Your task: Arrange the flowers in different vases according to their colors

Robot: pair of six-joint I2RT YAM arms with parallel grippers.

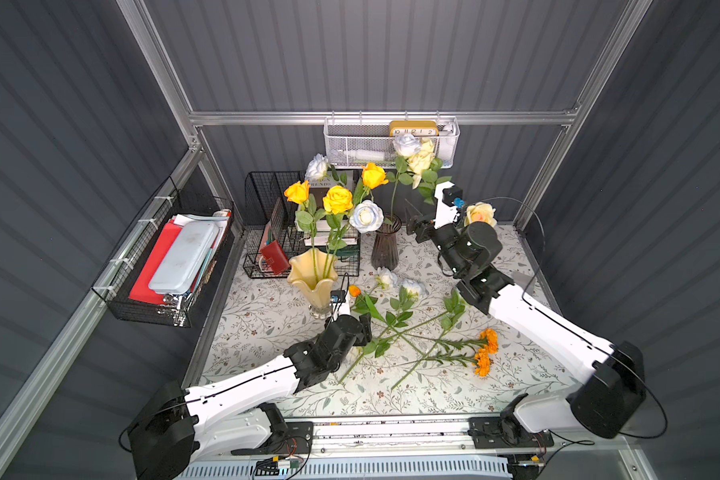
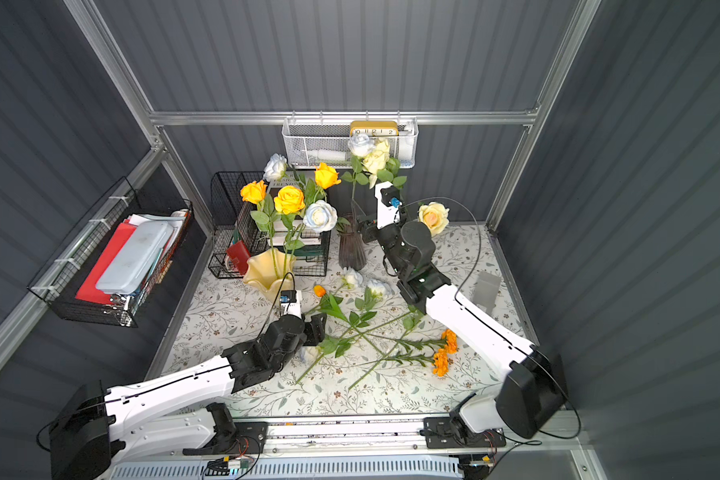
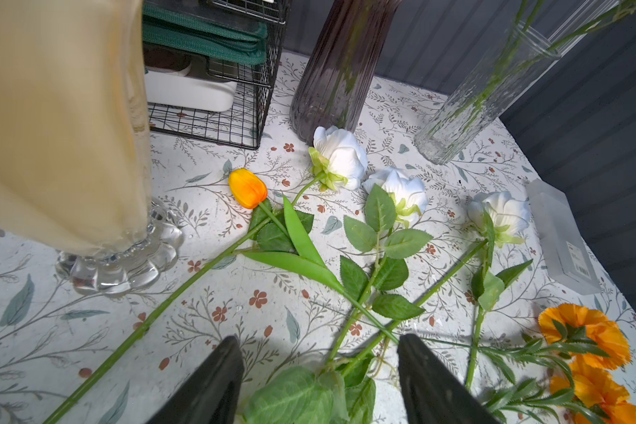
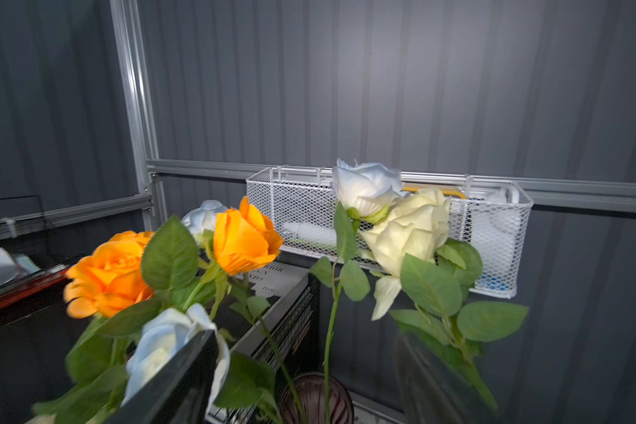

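A white rose point(image 4: 366, 189) stands upright in the dark ribbed vase point(image 1: 385, 249), where other white roses lean left. My right gripper is open, fingers spread, just right of that vase's top. Yellow roses point(image 1: 337, 200) fill the yellow fluted vase point(image 1: 310, 272). A cream rose point(image 4: 410, 229) and another pale one point(image 1: 480, 213) rise from the clear glass vase point(image 3: 466, 106). Over the lying stems my left gripper is open and empty. On the table lie an orange tulip point(image 3: 247, 188), white roses point(image 3: 340, 157) and orange marigolds point(image 3: 586, 335).
A black wire rack point(image 1: 260, 224) stands behind the yellow vase. The white mesh basket point(image 1: 352, 144) hangs on the back rail. Near the right side lies a clear plastic box point(image 3: 561, 236). Bare table shows at the front left.
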